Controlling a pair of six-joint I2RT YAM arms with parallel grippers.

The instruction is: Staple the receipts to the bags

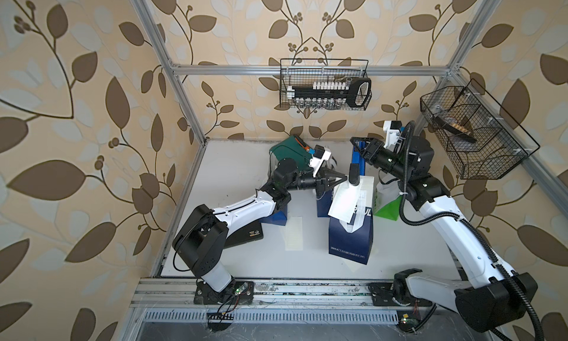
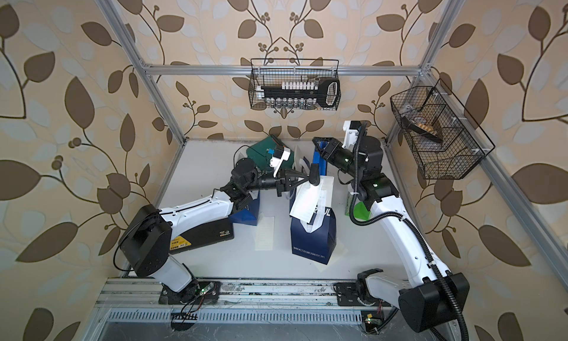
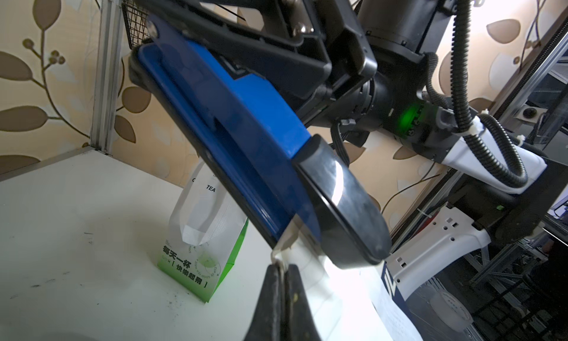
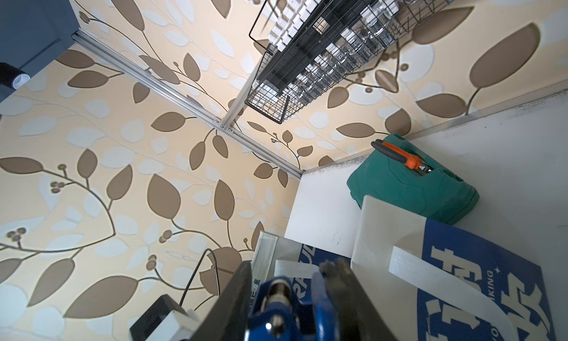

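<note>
A dark blue bag with a white top (image 1: 350,241) stands at the middle front, tilted slightly. A white receipt (image 1: 343,202) lies against its upper face. My right gripper (image 1: 358,143) is shut on the blue stapler (image 3: 260,113), whose black nose points down over the bag's top. In the left wrist view the stapler's jaws lie around a pale paper edge. My left gripper is shut at that edge, pinching the paper's corner beside the stapler; whether both bag and receipt are between its fingers, I cannot tell.
A white and green bag (image 3: 198,246) stands to the right. Other blue bags (image 4: 449,281) stand behind, near a green case (image 4: 414,184) with orange-handled pliers. A pale slip (image 1: 293,233) and a black box (image 1: 243,234) lie left of the bag.
</note>
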